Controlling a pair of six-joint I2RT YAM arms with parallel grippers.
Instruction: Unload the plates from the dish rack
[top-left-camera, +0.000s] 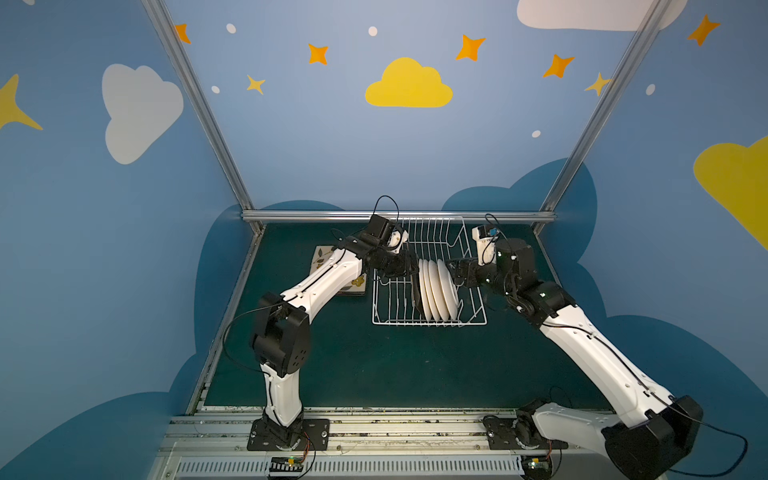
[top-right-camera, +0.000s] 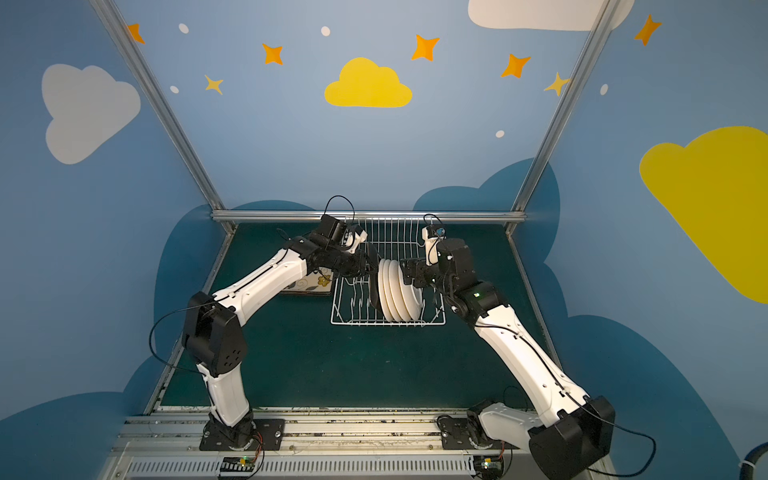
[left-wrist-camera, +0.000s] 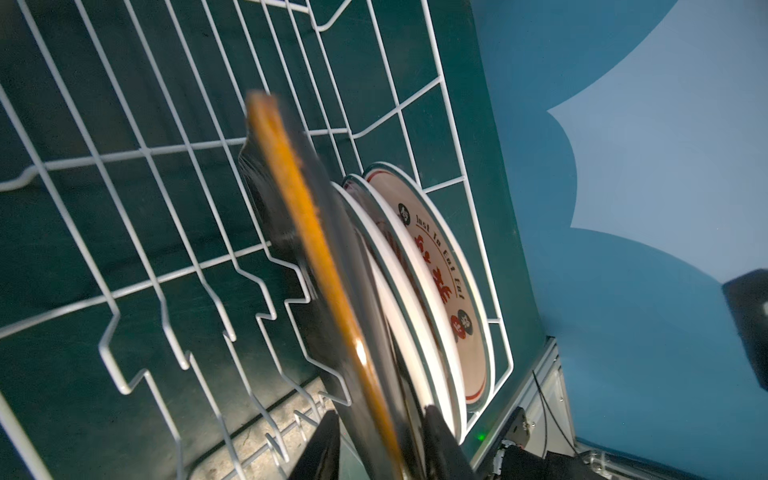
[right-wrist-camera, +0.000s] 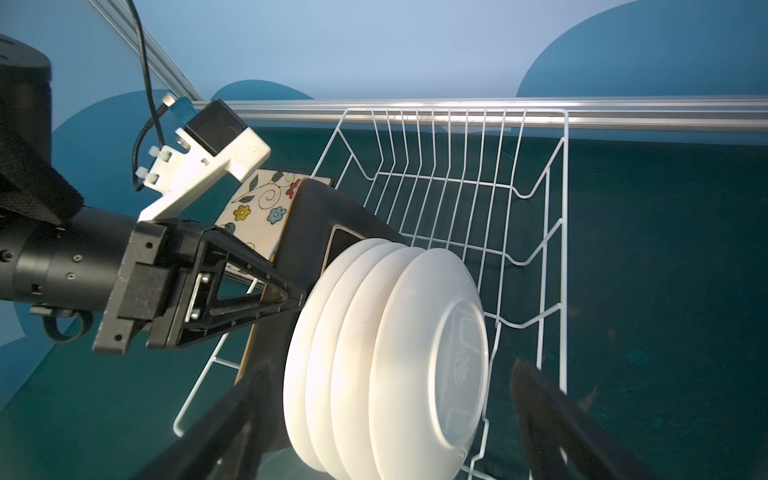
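Note:
Several white plates (top-left-camera: 445, 292) stand on edge in the wire dish rack (top-left-camera: 428, 324), beside a dark rectangular plate (left-wrist-camera: 336, 296) with an orange rim at their left. My left gripper is at that dark plate's edge, which lies between its fingers; whether they grip it is unclear. In the right wrist view my right gripper stands open just right of and around the white plates (right-wrist-camera: 416, 344), its blurred fingers apart, on either side of them.
A flower-patterned square item (top-left-camera: 324, 256) lies left of the rack, partly behind my left arm. The table's front (top-left-camera: 400, 368) is clear. The back of the rack is empty.

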